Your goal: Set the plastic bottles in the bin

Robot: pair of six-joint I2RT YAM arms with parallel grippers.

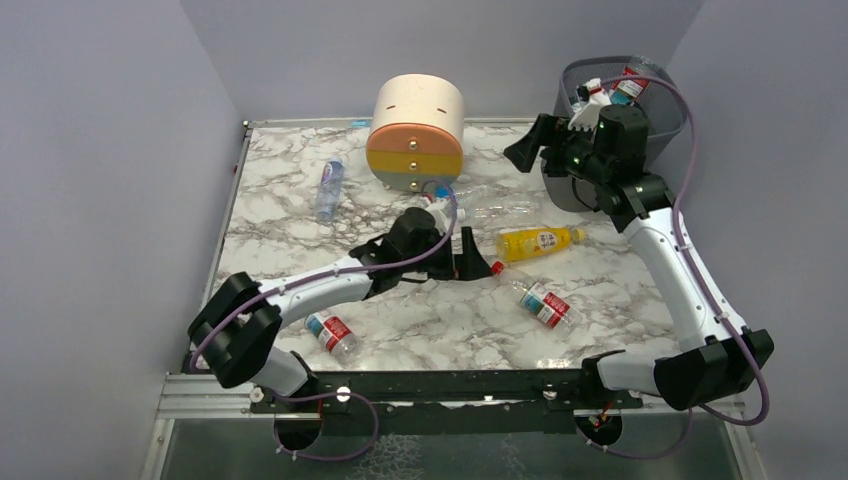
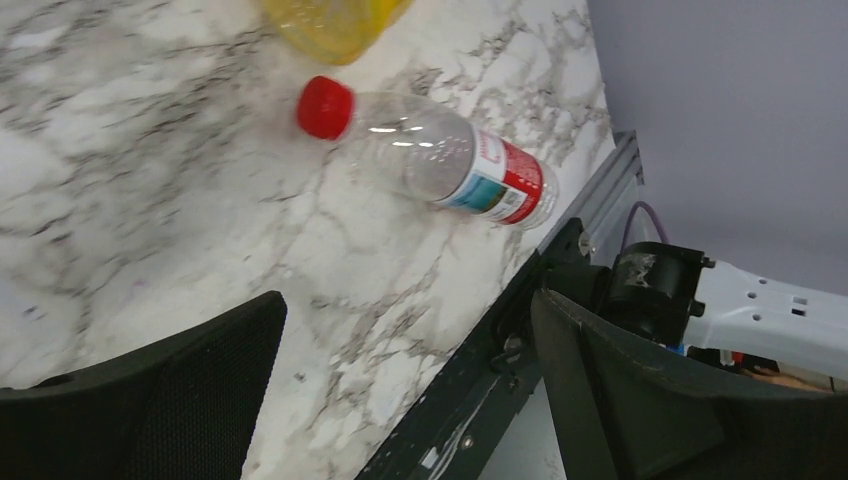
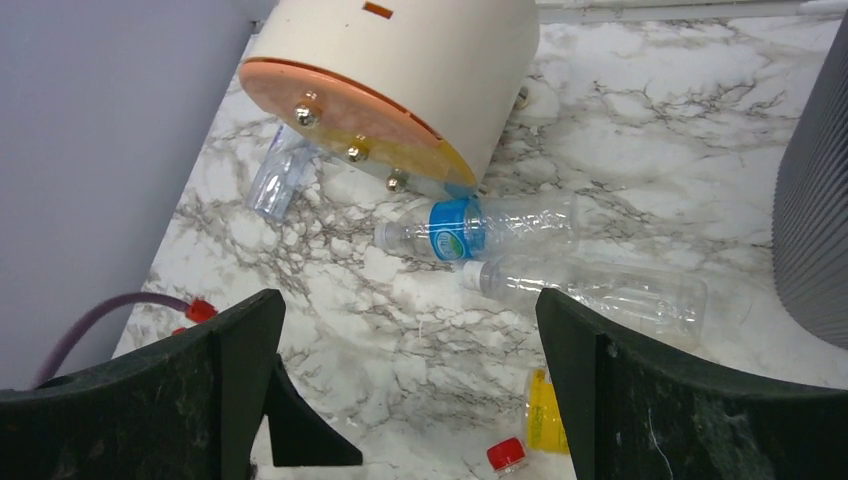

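Note:
My left gripper (image 1: 462, 258) is open over the middle of the table, just left of a clear red-capped bottle (image 1: 540, 300), also below it in the left wrist view (image 2: 440, 160). A yellow bottle (image 1: 530, 243) lies behind that one. Two clear bottles (image 3: 500, 225) (image 3: 610, 295) lie before the drum. A blue-tinted bottle (image 1: 329, 190) is at back left, a red-label bottle (image 1: 333, 333) at front left. My right gripper (image 1: 530, 145) hangs open beside the grey bin (image 1: 657, 130), which has bottles inside.
A cream drum-shaped cabinet (image 1: 415, 105) with coloured drawers stands at the back. Grey walls bound the marble table (image 1: 270, 250); its front-middle is clear.

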